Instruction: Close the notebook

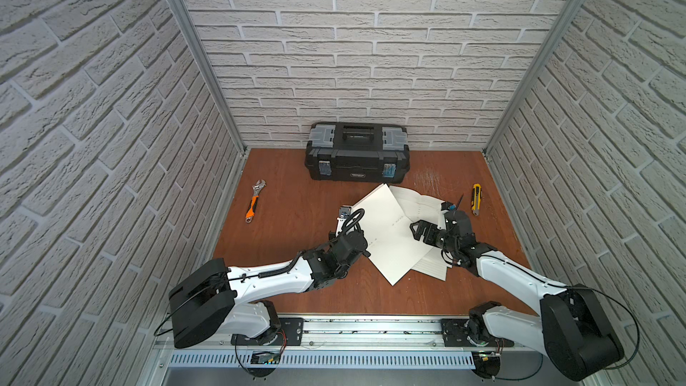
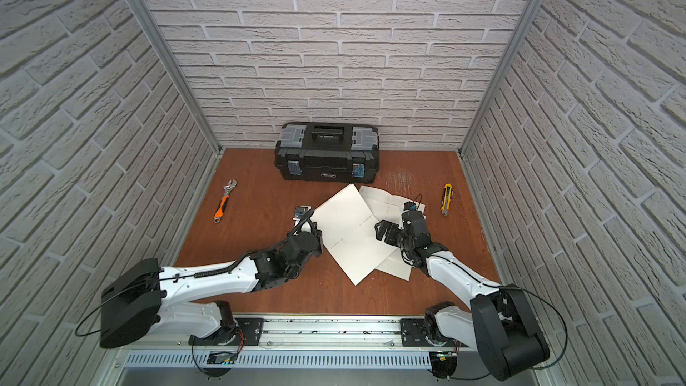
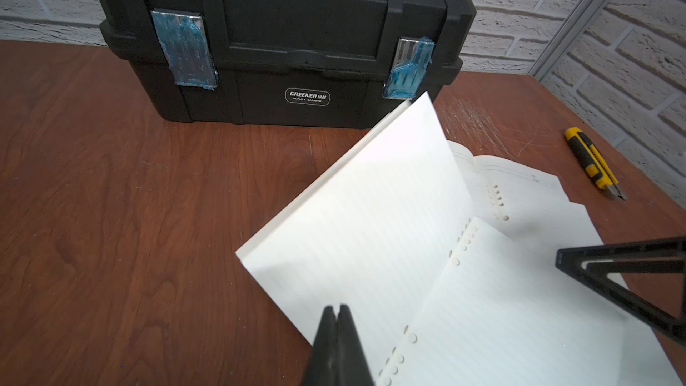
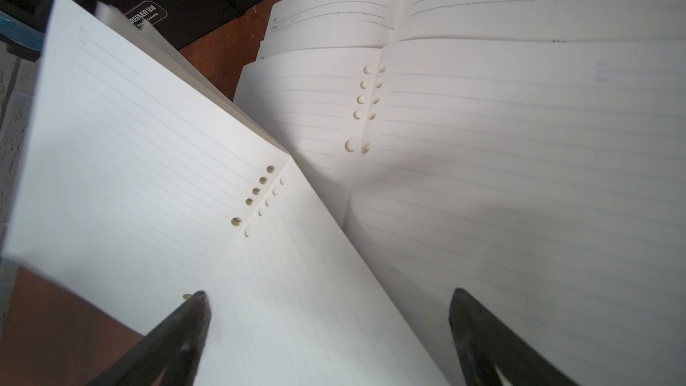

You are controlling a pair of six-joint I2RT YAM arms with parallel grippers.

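Note:
The notebook (image 1: 391, 232) lies open on the table, its lined white pages punched with holes along the fold. An upper open spread (image 4: 143, 157) sits askew over lower open pages (image 4: 500, 128); its left side slopes upward in the right wrist view. My left gripper is shut at the left side of this spread, with nothing visible between its fingertips. From above, its fingers are hidden by the arm. Over the pages on the right, my right gripper stands open, its fingers well apart. Whether they touch paper I cannot tell.
A black toolbox (image 1: 357, 153) stands behind the notebook, close to its raised corner. An orange-handled wrench (image 1: 254, 200) lies at the left and a yellow cutter (image 1: 476, 198) at the right. Bare table (image 1: 300, 186) stretches between wrench and notebook.

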